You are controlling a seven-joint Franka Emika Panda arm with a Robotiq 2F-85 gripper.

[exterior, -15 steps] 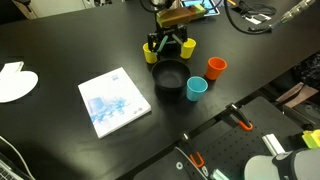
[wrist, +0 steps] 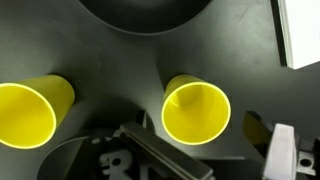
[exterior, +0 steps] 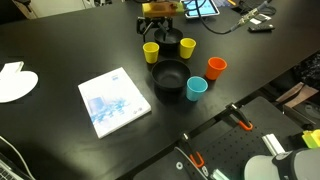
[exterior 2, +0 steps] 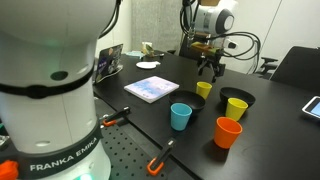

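My gripper (exterior: pixel 153 28) is open, its fingers spread apart with nothing held. It hangs above the table, near the left yellow cup (exterior: pixel 151 52). From the wrist view, that yellow cup (wrist: pixel 196 112) stands upright, mouth up, roughly between my fingertips but lower down. A second yellow cup (exterior: pixel 187 47) is off to its right, and it shows as a yellow cup (wrist: pixel 30 112) at the left of the wrist view. One black bowl (exterior: pixel 171 76) sits in front of the two cups; another black bowl (exterior: pixel 174 37), partly hidden, lies behind them.
An orange cup (exterior: pixel 215 68) and a blue cup (exterior: pixel 196 89) stand right of the front bowl. To the left lies a white board or book (exterior: pixel 113 100); farther left is a white plate (exterior: pixel 15 86). Dark table around the board is bare.
Over the last second my gripper has shifted left from between the two yellow cups and slightly toward the back. The cups and bowls appear unmoved.
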